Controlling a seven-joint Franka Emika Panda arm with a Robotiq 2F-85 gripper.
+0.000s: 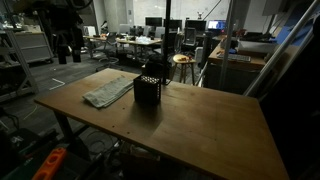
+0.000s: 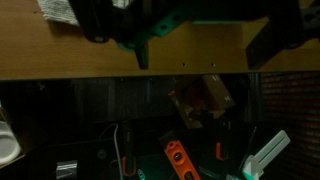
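Note:
My gripper [image 1: 69, 58] hangs at the upper left in the exterior view, above the table's left end and clear of its surface. Its two dark fingers stand apart, open, with nothing visible between them. On the wooden table [image 1: 205, 115] lies a flat, greyish folded cloth [image 1: 108, 92]. Just right of it stands a black box-shaped holder [image 1: 147, 91] with a perforated side; its inside cannot be made out. The wrist view looks down past the fingers onto the table's edge [image 2: 100, 62], with a corner of the pale cloth [image 2: 58, 10] at the top left.
The table's right half is bare. A dark pole [image 1: 167, 40] rises behind the holder. Beyond the table edge, the wrist view shows a cardboard box [image 2: 203, 97] and an orange tool-like object [image 2: 180, 158] lower down. Desks and a stool [image 1: 182, 62] fill the background.

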